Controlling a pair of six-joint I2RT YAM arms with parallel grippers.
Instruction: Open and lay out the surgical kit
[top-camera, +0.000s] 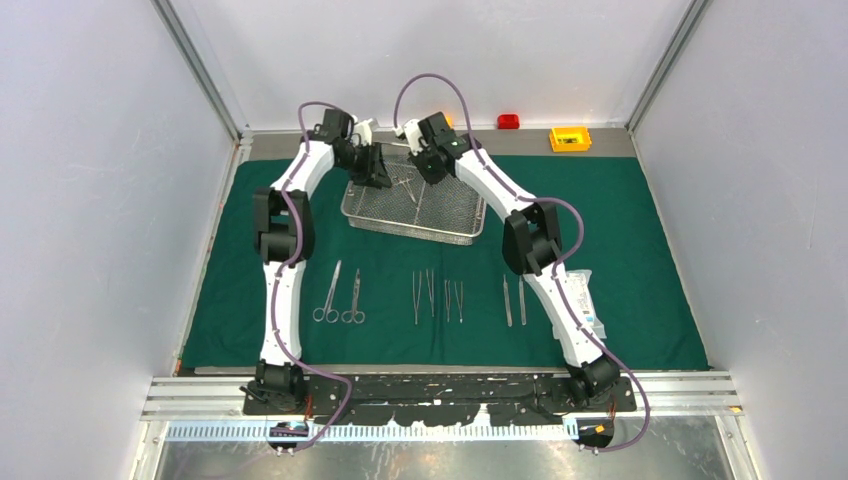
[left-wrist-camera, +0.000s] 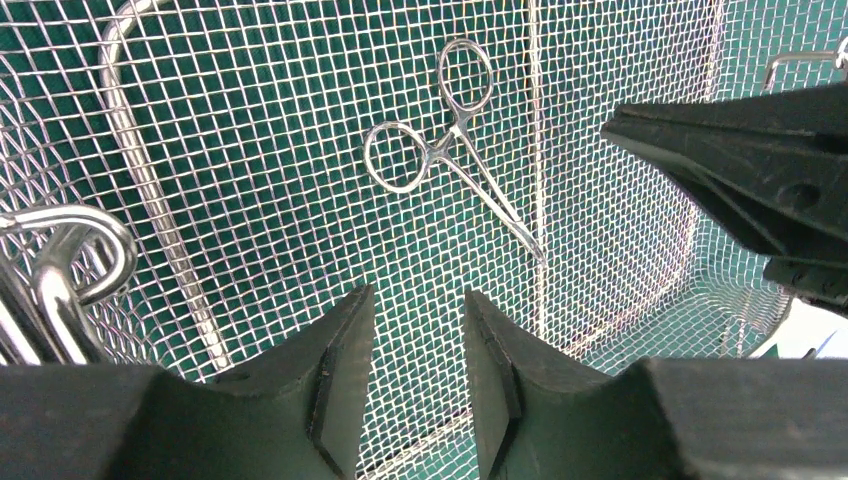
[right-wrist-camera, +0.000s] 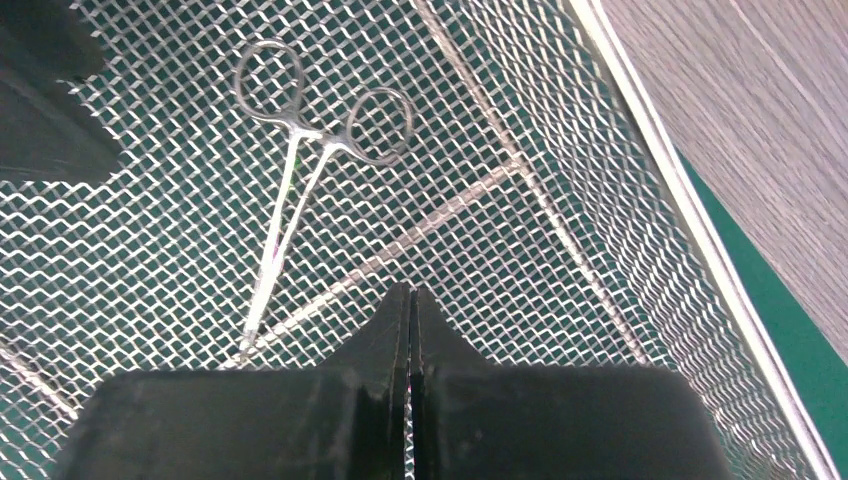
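A silver hemostat (left-wrist-camera: 455, 140) lies flat on the mesh floor of the wire basket (top-camera: 410, 234), its ring handles spread. In the right wrist view the hemostat (right-wrist-camera: 290, 195) is left of my right gripper, whose fingers are pressed together with nothing between them. My left gripper is open above the basket floor, and the hemostat lies beyond its fingertips, clear of them. From above, both grippers are over the basket, the left one (top-camera: 378, 180) on the left side and the right one (top-camera: 432, 175) nearer the middle.
On the green cloth (top-camera: 640, 220) in front lie two scissors (top-camera: 330, 300), several tweezers (top-camera: 432, 295) and two slim handles (top-camera: 507, 300). A clear packet (top-camera: 583, 300) is at right. Behind the basket sit a red bin (top-camera: 508, 121) and a yellow bin (top-camera: 570, 139).
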